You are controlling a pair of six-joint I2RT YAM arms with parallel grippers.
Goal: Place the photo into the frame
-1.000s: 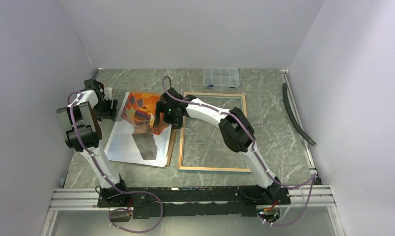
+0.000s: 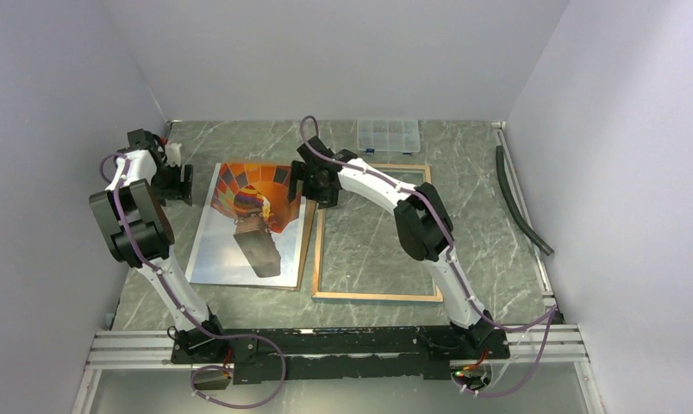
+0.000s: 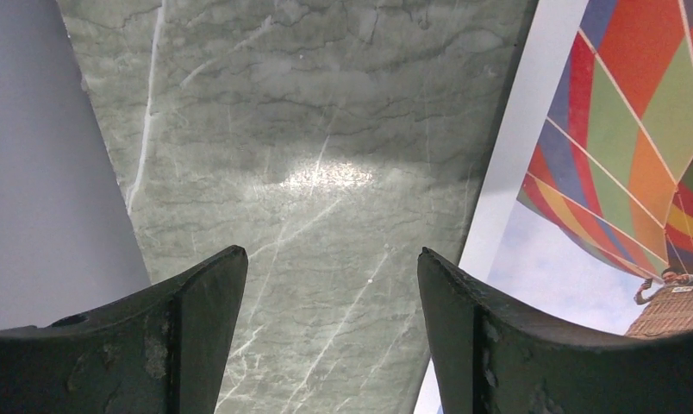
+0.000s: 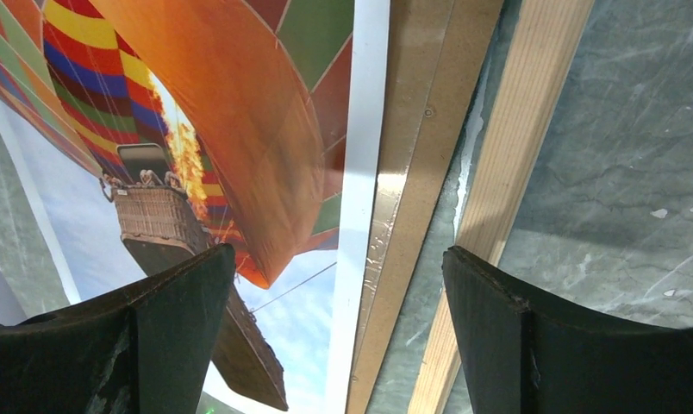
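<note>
The hot-air-balloon photo (image 2: 209,259) lies flat on a brown backing board (image 2: 307,246), whose strip shows along the photo's right side. To the right is the empty wooden frame (image 2: 373,297), lying flat. My left gripper (image 2: 175,185) is off the photo's left edge, its fingers (image 3: 209,302) apart over bare table. My right gripper (image 2: 312,190) is above the strip between photo and frame. In the right wrist view, its open fingers (image 4: 490,302) straddle the photo's white border and the board edge (image 4: 421,164), with nothing gripped. The right arm hides part of the frame's far corner.
A clear compartment box (image 2: 388,136) stands behind the frame. A dark tube (image 2: 517,203) lies along the right wall. Bare table (image 2: 477,233) shows right of the frame, and the left wall (image 3: 41,172) is close to my left gripper.
The photo has shifted right and turned slightly, so its right edge now runs along the board. My left gripper has moved left, away from it. The right gripper has moved right and farther back.
</note>
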